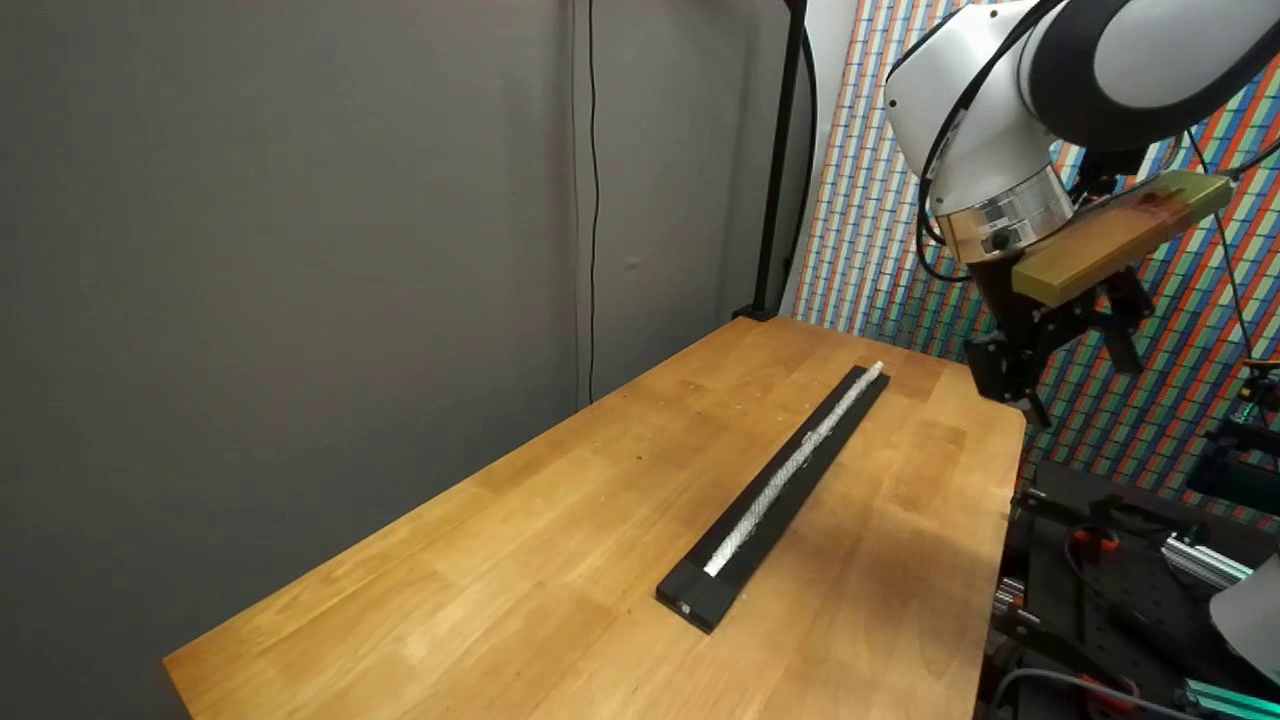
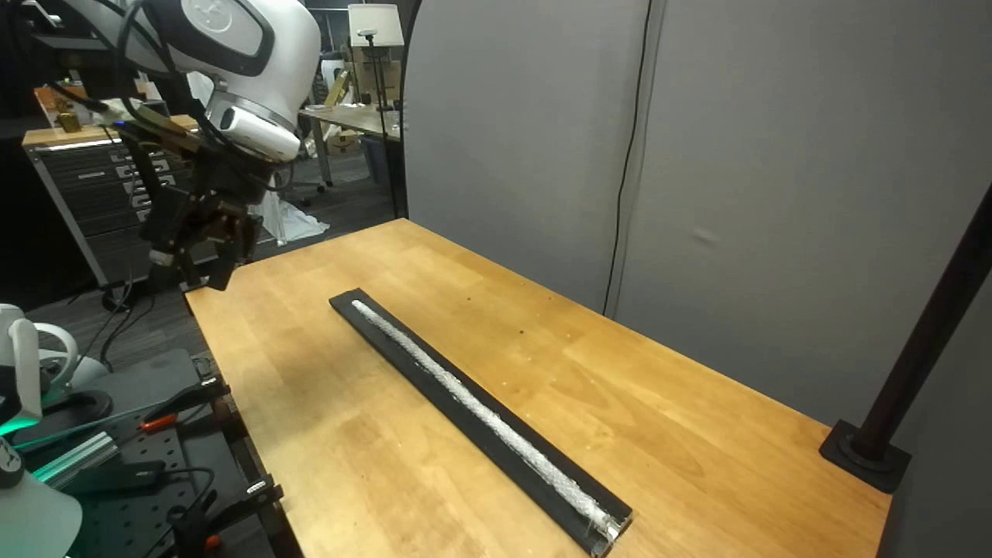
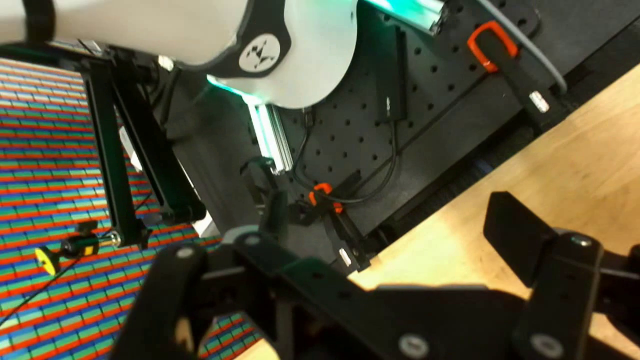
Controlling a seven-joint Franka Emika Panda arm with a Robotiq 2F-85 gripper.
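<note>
A long black board (image 1: pixel 692 590) lies flat on the wooden table. Along it runs a white, rough-textured strip (image 1: pixel 786 472), which looks like braided or woven material. In exterior view 2 the same board (image 2: pixel 348 302) and strip (image 2: pixel 465 400) stretch toward the front right, where the strip's end looks frayed. My gripper (image 1: pixel 1082 382) is raised near the table's edge, well away from the board. Its fingers stand apart in the wrist view, and the open gripper has nothing between them. Neither board nor strip shows in the wrist view.
Bare wooden table (image 1: pixel 480 576) surrounds the board. A black stand (image 2: pixel 865 456) rises at one table corner, against grey wall panels (image 2: pixel 790 186). Beside the table lies a dark perforated platform (image 3: pixel 360 132) with clamps, cables and the robot base.
</note>
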